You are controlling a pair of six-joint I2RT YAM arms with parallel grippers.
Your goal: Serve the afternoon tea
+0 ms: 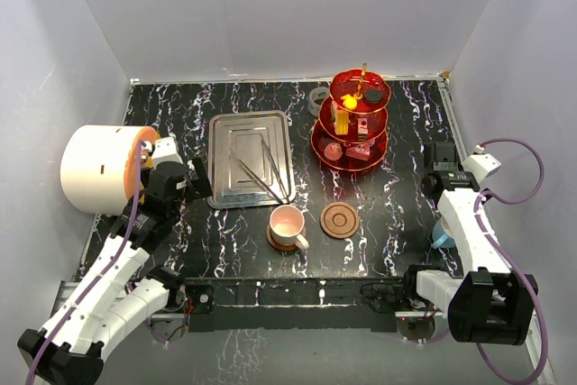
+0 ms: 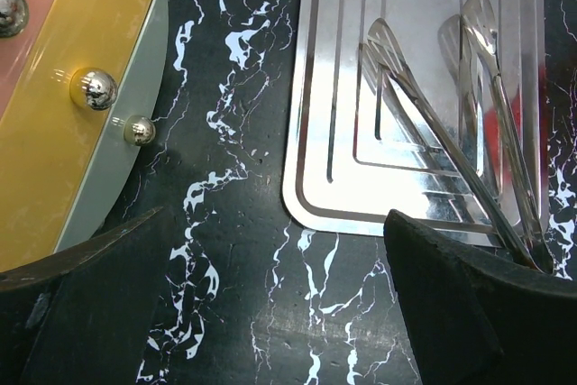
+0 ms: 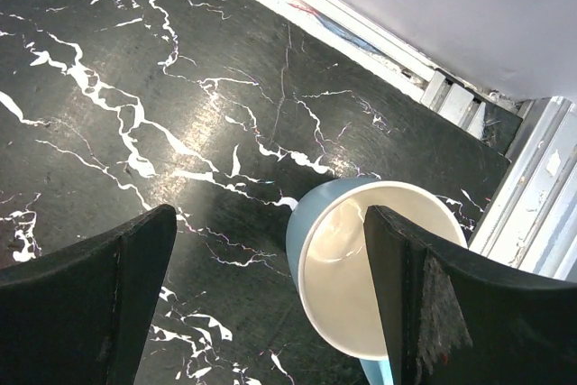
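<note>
A blue cup [image 3: 311,214] with a cream inside stands at the table's right edge, partly behind the right arm in the top view. My right gripper is open above it; one finger [image 3: 442,299] covers part of the cup, and nothing is held. A pink cup [image 1: 288,223] rests on a brown coaster beside an empty round coaster [image 1: 340,220]. The red three-tier stand [image 1: 363,166] carries several small treats. Left of the metal tray [image 1: 250,122], my left gripper is open and empty. A pair of metal tongs lies open on the tray.
At the left stands a white and orange drum-shaped box [image 1: 99,169] with round silver knobs [image 2: 94,88], close to the left gripper. A grey ring [image 1: 317,99] lies behind the stand. The table's front right middle is clear.
</note>
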